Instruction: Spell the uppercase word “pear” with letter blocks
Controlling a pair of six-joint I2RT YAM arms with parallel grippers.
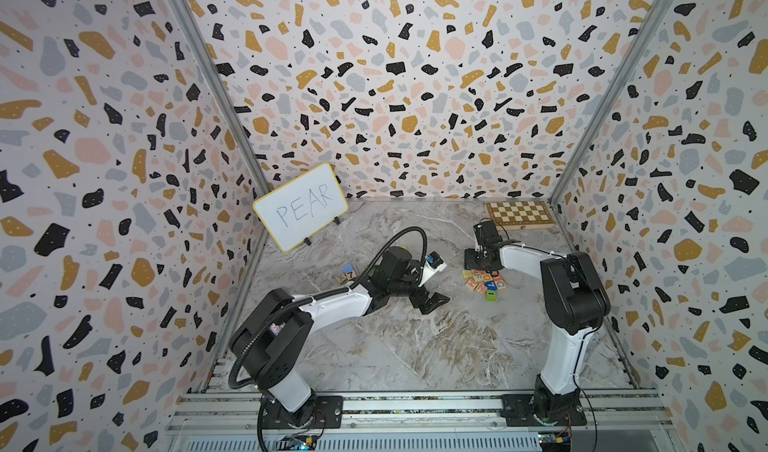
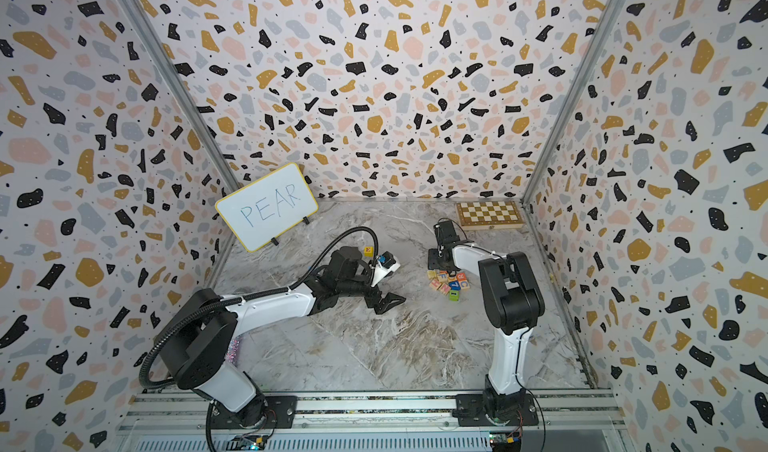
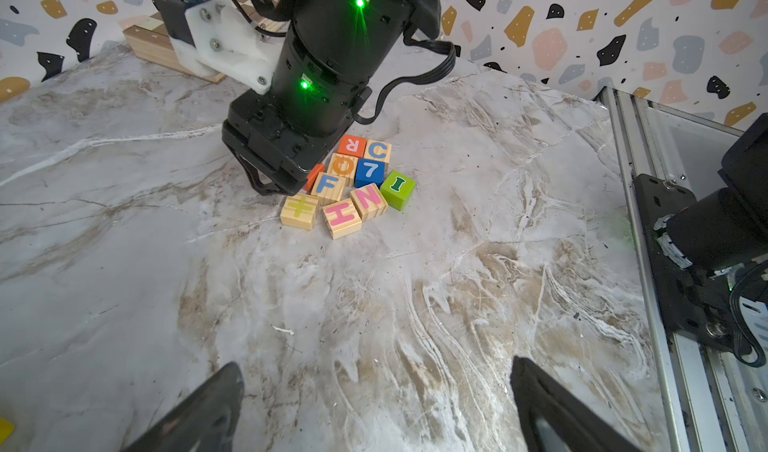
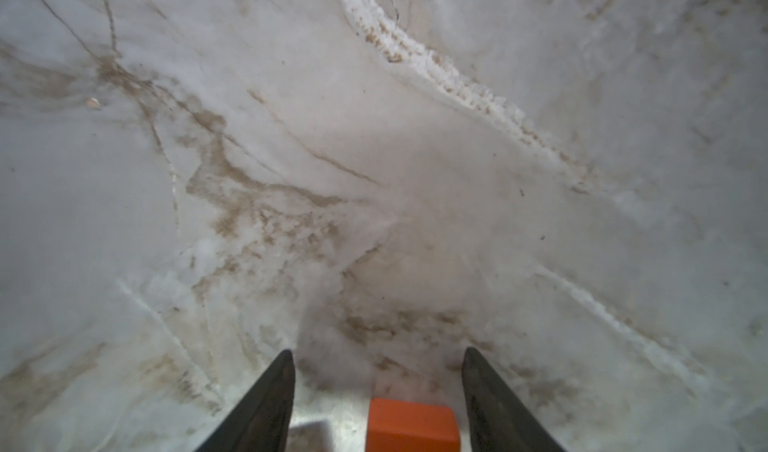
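Note:
Letter blocks form a cluster at the right of the table: R (image 3: pixel 352 146), C (image 3: pixel 377 152), O (image 3: pixel 343 166), 7 (image 3: pixel 369 173), I (image 3: pixel 397 190), F (image 3: pixel 328 188), N (image 3: pixel 369 201), H (image 3: pixel 342 219) and a plus block (image 3: pixel 298 212). My right gripper is low at the cluster's back edge, open, with an orange block (image 4: pixel 412 424) at the bottom between its fingertips in the right wrist view; whether it touches cannot be seen. My left gripper stands open over the middle of the table, empty.
A whiteboard (image 1: pixel 301 207) reading PEAR leans at back left. A chessboard (image 1: pixel 520 214) lies at back right. More blocks (image 1: pixel 347 273) sit behind the left arm, partly hidden. The table's front middle (image 1: pixel 432 348) is clear.

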